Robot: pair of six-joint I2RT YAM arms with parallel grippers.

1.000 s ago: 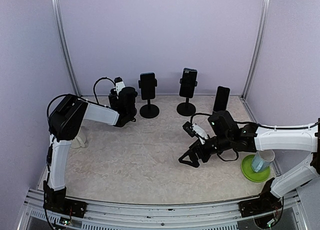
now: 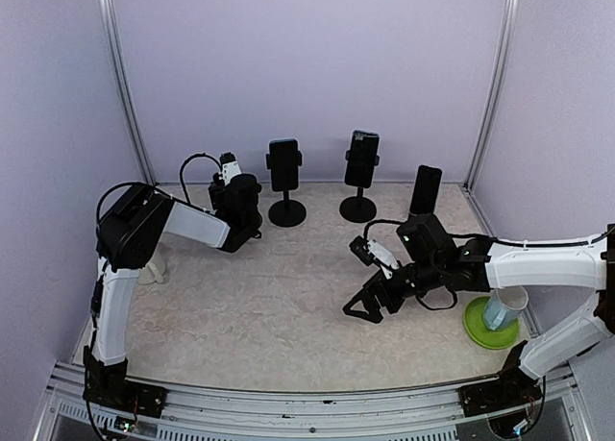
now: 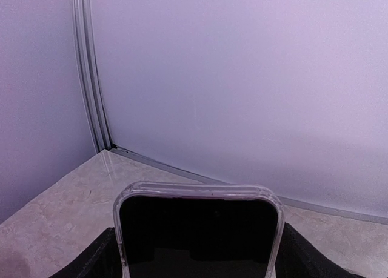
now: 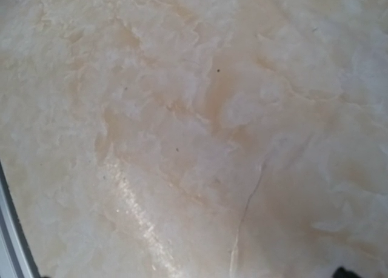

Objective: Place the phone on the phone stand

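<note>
My left gripper [image 2: 223, 186] is at the back left, shut on a phone [image 3: 197, 235] in a clear case, which fills the lower middle of the left wrist view. In the top view that phone is mostly hidden behind the gripper. To its right, a black phone stand [image 2: 286, 210] holds a dark upright slab, as does a second stand [image 2: 357, 208]. A third dark slab [image 2: 426, 186] stands at the back right, its base hidden. My right gripper [image 2: 360, 306] hangs open over the front right of the table, with only bare tabletop below it in the right wrist view.
A green plate [image 2: 480, 330] with a mug [image 2: 506, 306] on it sits at the right edge. A white object [image 2: 152, 268] is partly hidden by the left arm. The table's centre is clear. Walls enclose the back and sides.
My left arm has shifted very slightly to the right and down in the top view. The right arm shows no clear movement.
</note>
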